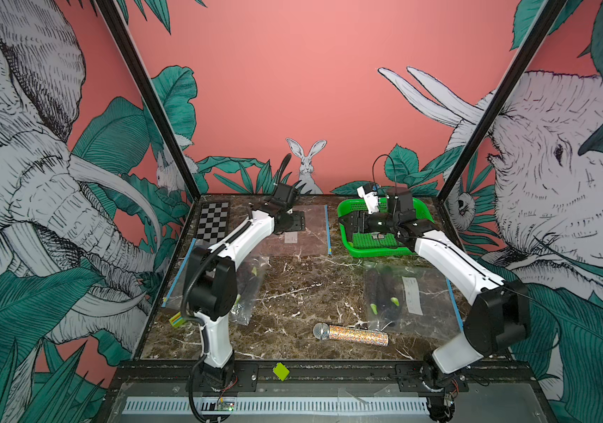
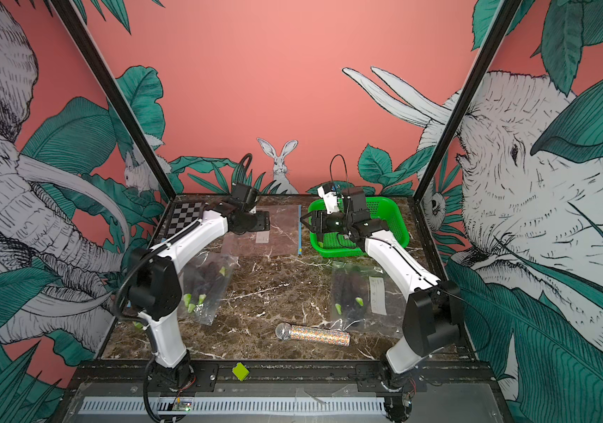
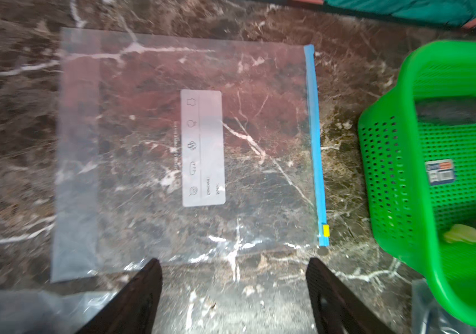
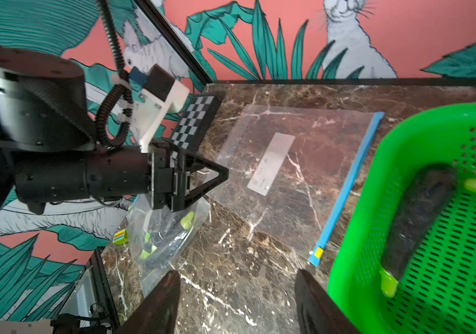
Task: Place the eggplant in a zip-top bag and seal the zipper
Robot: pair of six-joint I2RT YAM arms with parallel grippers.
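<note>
An empty clear zip top bag [image 3: 260, 167] with blue zipper and white label lies flat at the back middle. My open left gripper hovers over it, empty. My open right gripper hangs empty beside the green basket [image 4: 360, 233], which holds dark eggplants [image 4: 416, 222] with green stems. Filled bags lie front left [image 2: 206, 289] and front right [image 2: 358, 299], with eggplants visible inside.
A checkered board [image 1: 211, 222] lies at the back left. A glittery microphone [image 1: 351, 334] lies at the front. The table's centre is clear.
</note>
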